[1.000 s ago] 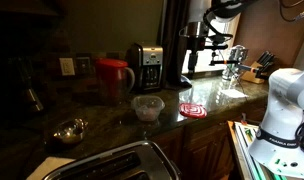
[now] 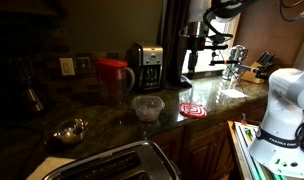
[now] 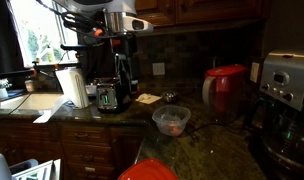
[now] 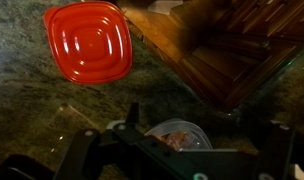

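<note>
A clear round plastic container (image 2: pixel 147 107) stands on the dark counter in exterior view 1; the wrist view shows something pinkish inside this bowl (image 4: pixel 180 135). To its right, a flat red lid (image 2: pixel 193 110) lies near the counter's front edge. The same lid (image 4: pixel 89 42) shows whole at the upper left of the wrist view. My gripper (image 2: pixel 190 75) hangs well above the counter, near the lid and touching nothing. From the wrist, the dark fingers of the gripper stand apart, with the container visible below and nothing held.
A red pitcher (image 2: pixel 111 78) and a coffee maker (image 2: pixel 148 68) stand behind the container. A metal bowl and a toaster lie to the left. A knife block (image 2: pixel 257 70) stands at the far right. Bare counter lies between lid and container.
</note>
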